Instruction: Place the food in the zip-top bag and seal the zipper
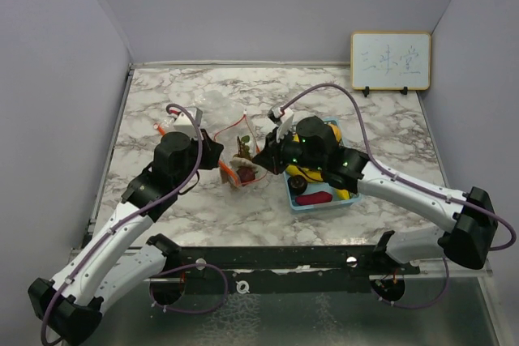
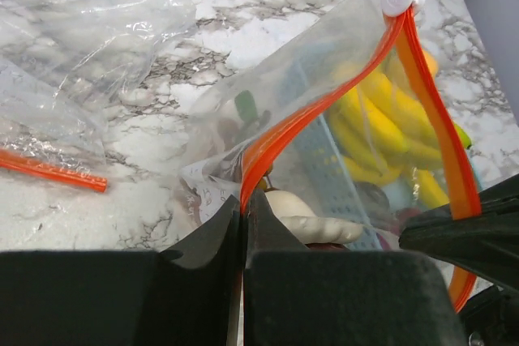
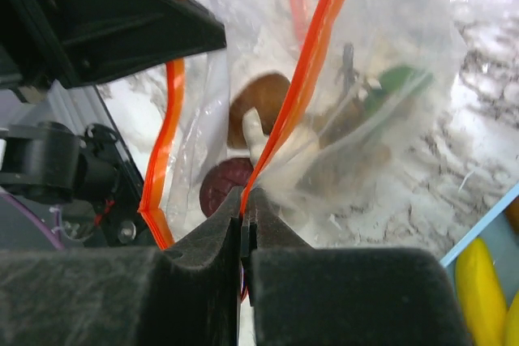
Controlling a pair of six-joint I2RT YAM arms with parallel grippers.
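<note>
A clear zip top bag (image 1: 239,139) with orange zipper edges stands open between my grippers, holding food: a red item (image 3: 223,188), a brown one (image 3: 263,103) and pale mushroom-like pieces (image 2: 312,228). My left gripper is shut on one zipper edge of the bag. Opposite it, my right gripper is shut on the other orange edge, so the bag's mouth gapes between them.
A blue basket (image 1: 320,204) of toy produce, with bananas and a red item, sits just right of the bag. Loose empty bags (image 2: 81,54) lie behind and left. A whiteboard (image 1: 390,61) stands at the back right.
</note>
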